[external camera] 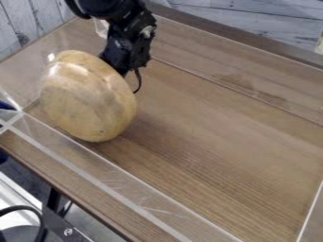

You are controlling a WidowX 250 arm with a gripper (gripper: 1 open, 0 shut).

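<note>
A large, pale wooden bowl-like object (89, 99) stands tilted on its side at the left of the wooden table, its rounded face toward the lower right. The black arm comes down from the top behind it, with the gripper (119, 59) at its upper back edge. The fingertips are mostly hidden by the object, so I cannot see how the fingers stand or whether they touch it.
The wooden table (221, 132) is clear across the middle and right. Clear plastic strips run along its left and front edges. A cable (25, 213) lies off the table at the lower left, and pale plank walls stand behind.
</note>
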